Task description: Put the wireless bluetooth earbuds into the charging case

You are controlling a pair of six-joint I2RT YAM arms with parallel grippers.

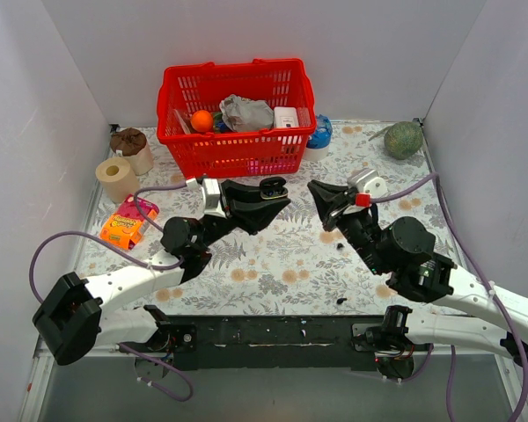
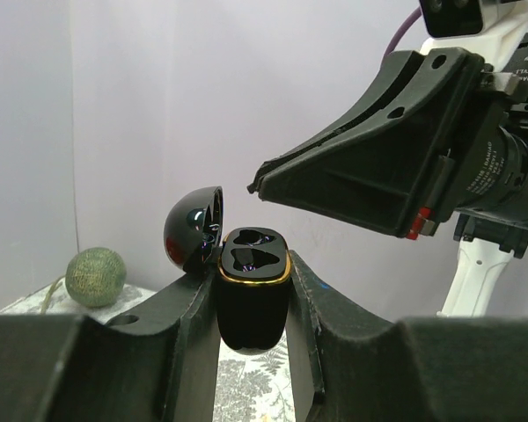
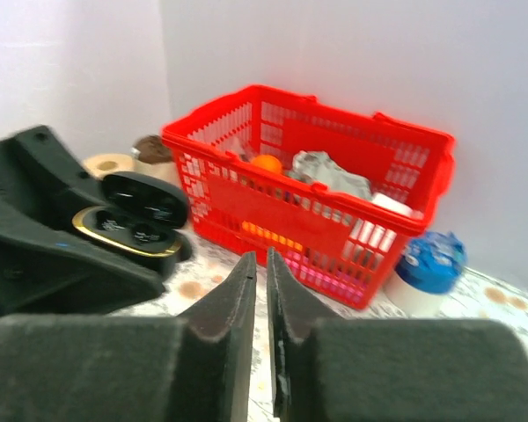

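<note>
The glossy black charging case (image 2: 253, 330), gold line around its rim, is clamped upright in my left gripper (image 1: 280, 199). Its lid (image 2: 192, 229) stands open. In the left wrist view two dark glossy shapes fill its top (image 2: 252, 252); whether these are earbuds or empty slots I cannot tell. My right gripper (image 1: 311, 185) hangs to the right of the case, apart from it. A narrow gap parts its fingertips in the right wrist view, with nothing visible between them. Two small dark objects, one (image 1: 341, 246) below the right gripper and another (image 1: 341, 301) nearer the front edge, lie on the table.
A red basket (image 1: 224, 163) with assorted items stands at the back. Paper rolls (image 1: 117, 178) and an orange packet (image 1: 123, 230) are on the left. A blue-topped container (image 1: 320, 134) and a green melon-like ball (image 1: 403, 140) are at back right. Middle front of the table is largely clear.
</note>
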